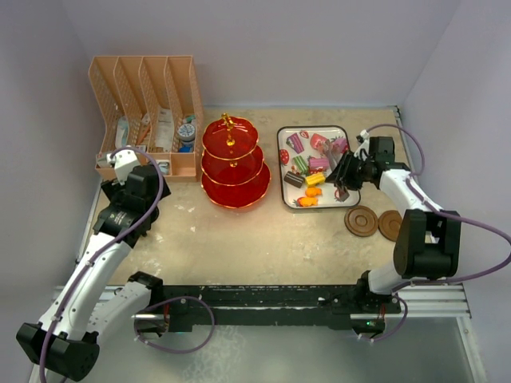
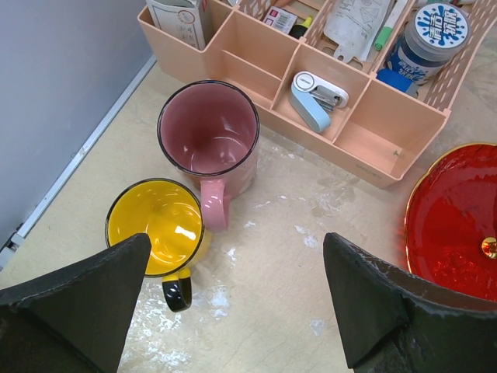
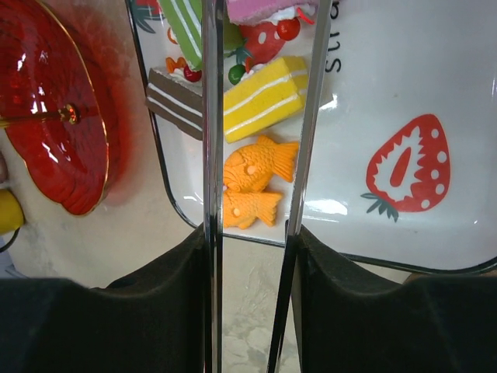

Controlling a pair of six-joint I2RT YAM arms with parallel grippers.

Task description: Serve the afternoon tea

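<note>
A three-tier red and gold stand [image 1: 231,191] is in the middle of the table, empty. On the tray [image 1: 287,199] lie toy cakes, including a yellow slice [image 3: 264,101], a brown slice [image 3: 174,101] and orange fish pastries [image 3: 256,163]. My right gripper [image 1: 342,179] is over the tray's right side, its long tongs [image 3: 252,225] part open above the pastries, with nothing visibly held. My left gripper stands open on the left above a yellow cup [image 2: 151,221] and a pink mug [image 2: 208,128], holding nothing.
An organizer [image 1: 144,112] with stationery stands at the back left. Two brown coasters [image 1: 361,221] lie right of the tray's front. The table's front middle is clear; walls bound the back and sides.
</note>
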